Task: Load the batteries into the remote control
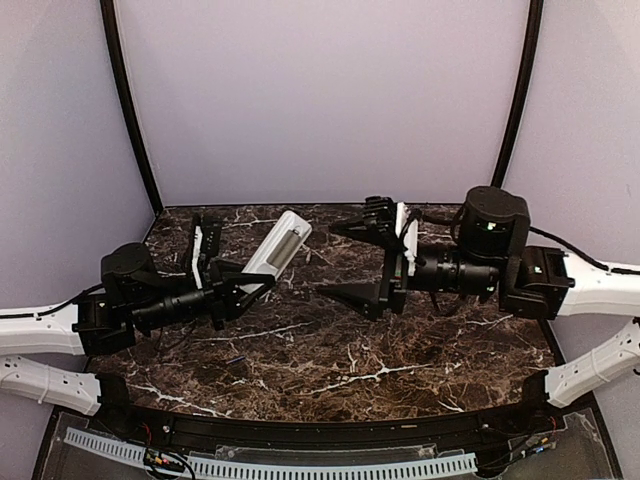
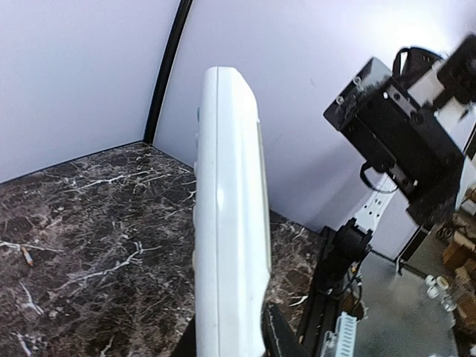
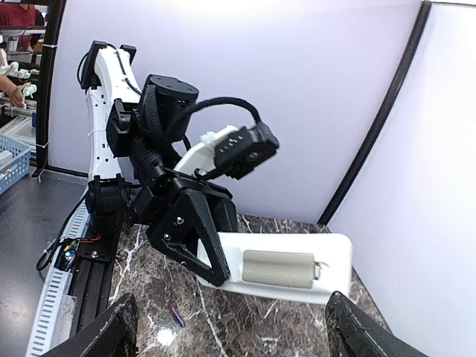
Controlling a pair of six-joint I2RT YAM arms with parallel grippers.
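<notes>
A white remote control is clamped at one end by my left gripper, held above the table and tilted up to the right. In the right wrist view, the back of the remote faces me, showing a grey-beige rectangular recess area with a small metal piece at one end; whether a battery lies there I cannot tell. The left wrist view shows the remote edge-on, hiding much of the grip. My right gripper stands wide open, to the right of the remote and apart from it, nothing between its fingers.
On the dark marbled table lies a small thin dark stick, front left. A tiny orange-brown item lies further back. Pale walls enclose the table. The table's right half is clear beneath the right arm.
</notes>
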